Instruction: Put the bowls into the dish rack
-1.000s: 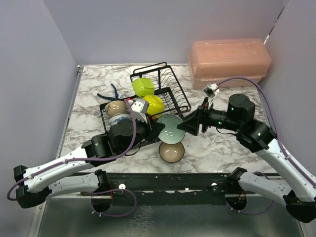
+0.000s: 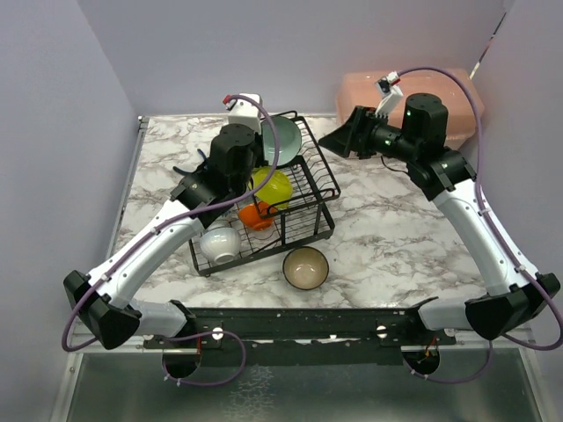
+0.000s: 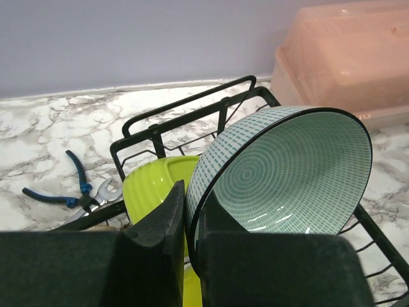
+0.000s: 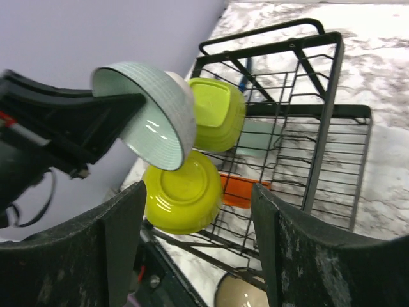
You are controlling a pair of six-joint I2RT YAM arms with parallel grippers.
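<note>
My left gripper (image 2: 259, 132) is shut on the rim of a pale mint bowl (image 2: 283, 141), held tilted over the back of the black dish rack (image 2: 308, 234). In the left wrist view the bowl (image 3: 287, 173) is beside a lime bowl (image 3: 144, 188). Yellow-green (image 2: 273, 187), orange (image 2: 258, 220) and white (image 2: 220, 244) bowls stand in the rack. A brown bowl (image 2: 306, 267) lies on the counter in front of the rack. My right gripper (image 2: 339, 139) is open, right of the rack, with nothing between its fingers.
A pink translucent bin (image 2: 453, 92) stands at the back right. Blue-handled pliers (image 3: 48, 196) and a wrench lie left of the rack. The marble counter is clear at the right front.
My left gripper has carried the mint bowl up toward the back of the rack. My right gripper, earlier at that bowl, is now apart from it and farther back.
</note>
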